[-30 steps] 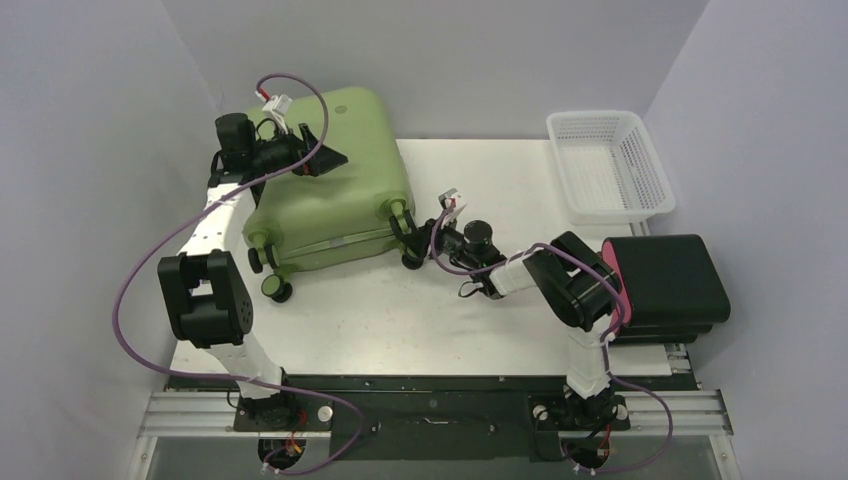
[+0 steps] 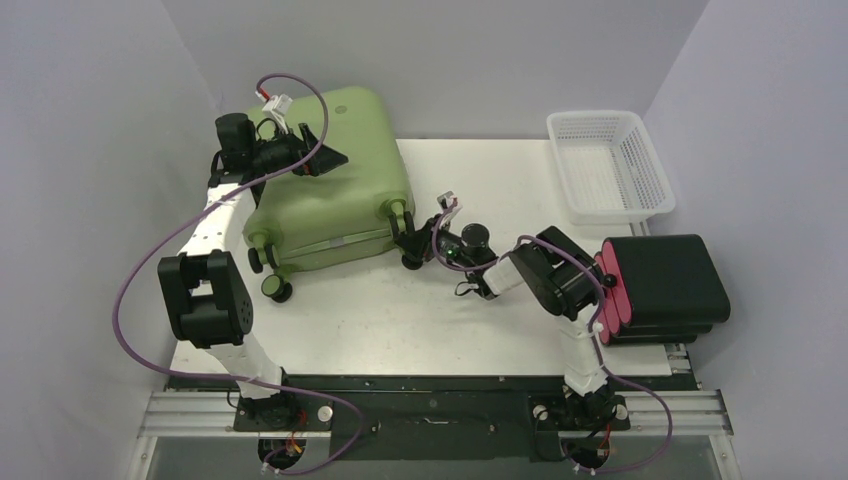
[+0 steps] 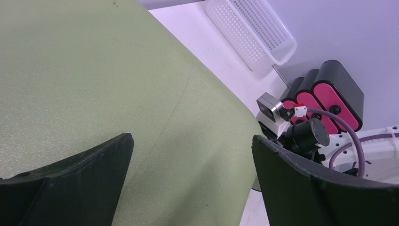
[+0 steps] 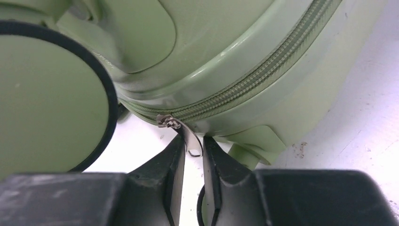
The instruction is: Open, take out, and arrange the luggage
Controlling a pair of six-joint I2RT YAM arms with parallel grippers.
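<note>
A large green suitcase [image 2: 340, 140] lies on its side on the white table, with a zipper [image 4: 254, 75] along its edge. In the right wrist view my right gripper has its fingertips close together at the metal zipper pull [image 4: 179, 122], the tab between or just at the tips; whether it is firmly held is unclear. From above, it is at the suitcase's lower right corner. My left gripper hovers open over the suitcase top, nothing between its fingers.
A white plastic basket [image 2: 608, 165] stands at the back right. Stacked black cases with pink sides [image 2: 675, 280] lie at the right edge. The table [image 2: 470, 340] is clear in the middle front. Walls enclose the sides and back.
My right arm has shifted slightly to the left, with its gripper staying at the suitcase's corner. The left arm and the suitcase look unchanged.
</note>
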